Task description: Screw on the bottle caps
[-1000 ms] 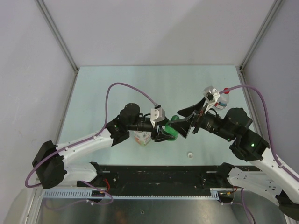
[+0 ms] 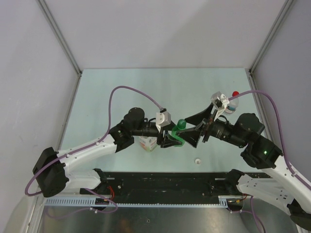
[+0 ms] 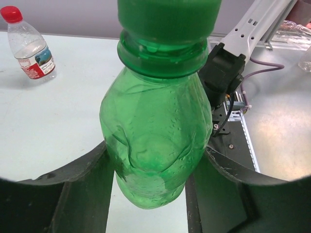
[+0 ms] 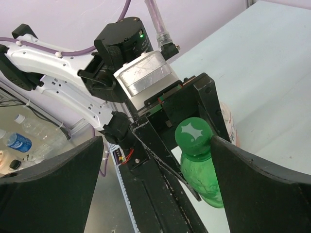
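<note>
A green plastic bottle (image 3: pixel 155 131) with a green cap (image 3: pixel 167 19) fills the left wrist view, held by my shut left gripper (image 2: pixel 172 136). In the right wrist view the same bottle (image 4: pixel 199 179) stands tilted, its cap (image 4: pixel 193 137) between the open fingers of my right gripper (image 2: pixel 192 127); whether they touch it cannot be told. A small white round cap (image 2: pixel 198 160) lies on the table in front of the grippers.
A clear bottle with red cap (image 3: pixel 31 48) stands at the back right of the table. A pale labelled object (image 2: pixel 146 143) is partly hidden behind the left gripper. The table's rear is otherwise clear.
My right gripper and arm have shifted slightly to the right in the top view. The left gripper and bottle look unchanged.
</note>
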